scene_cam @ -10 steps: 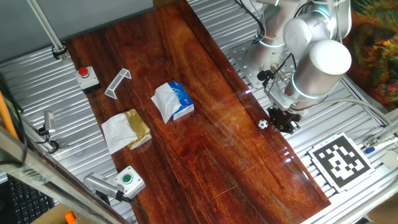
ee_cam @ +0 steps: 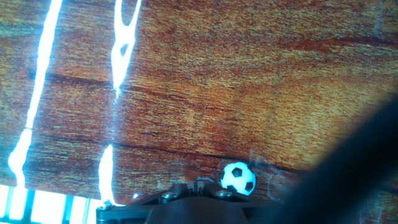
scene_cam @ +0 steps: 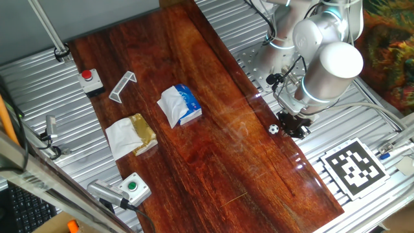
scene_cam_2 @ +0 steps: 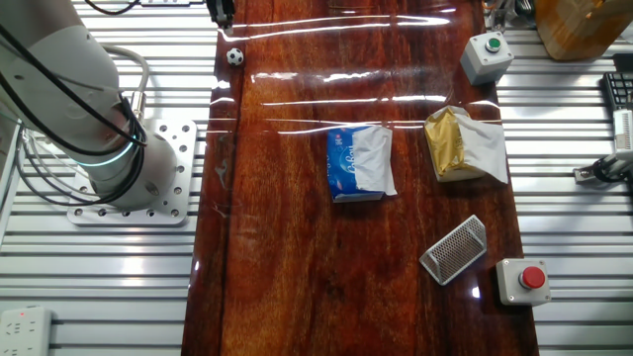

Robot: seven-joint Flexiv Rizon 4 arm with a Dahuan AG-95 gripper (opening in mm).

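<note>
A small black-and-white soccer ball [ee_cam: 237, 178] lies on the wooden table close to its robot-side edge; exterior view 2 has the same ball [scene_cam_2: 234, 56] at the upper left. My black gripper shows at the bottom of the wrist view, its fingers together and nothing visible between them. The ball sits just to the right of the fingertips there, not between them. In exterior view 1 the gripper [scene_cam: 294, 127] hangs low at the table edge, right beside the ball [scene_cam: 273, 129]. Whether it touches the ball cannot be told.
A blue tissue pack [scene_cam: 187, 103] and a gold one [scene_cam: 143, 131] lie mid-table and toward the far side. A white grater-like piece [scene_cam_2: 456, 249], a red-button box [scene_cam_2: 522, 281] and a green-button box [scene_cam_2: 486, 57] stand near the far edge. Wood around the ball is clear.
The arm has shifted very slightly over the last second. The ball and the other objects have not visibly moved.
</note>
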